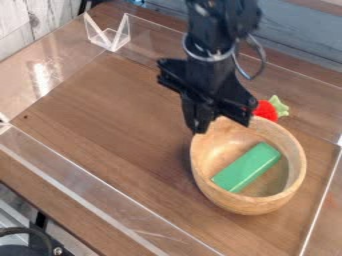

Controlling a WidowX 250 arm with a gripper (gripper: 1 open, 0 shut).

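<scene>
A wooden bowl (214, 185) sits at the right of the table, holding a green block (247, 167). Just behind it lies a red object with a green leafy top (267, 108), partly hidden by the arm. My dark gripper (198, 120) hangs above the bowl's back-left rim, its fingers pointing down; how far they are apart and whether anything is between them is hard to tell.
The wooden table (100, 125) is clear to the left and middle. Clear plastic strips run along its edges, and a clear bracket (110, 32) stands at the back left. A pale wall is behind.
</scene>
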